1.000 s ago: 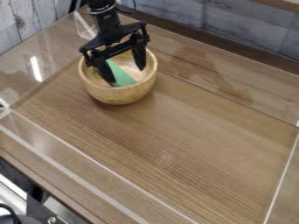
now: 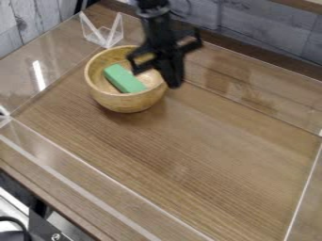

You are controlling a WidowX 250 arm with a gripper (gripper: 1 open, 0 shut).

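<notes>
My gripper (image 2: pixel 161 58), dark and blurred by motion, is above and to the right of a wooden bowl (image 2: pixel 145 97) on the table. Inside the bowl lies a green block (image 2: pixel 123 79). The gripper is apart from the block; its fingertips are too blurred to make out clearly.
The wooden table (image 2: pixel 201 169) is clear to the right and in front of the bowl. White wire-like objects (image 2: pixel 104 30) sit at the back left and at the left edge. A dark item lies at the bottom left corner.
The gripper has moved up and to the right from over the bowl, leaving the green block in view inside it. The bowl stays in about the same place.
</notes>
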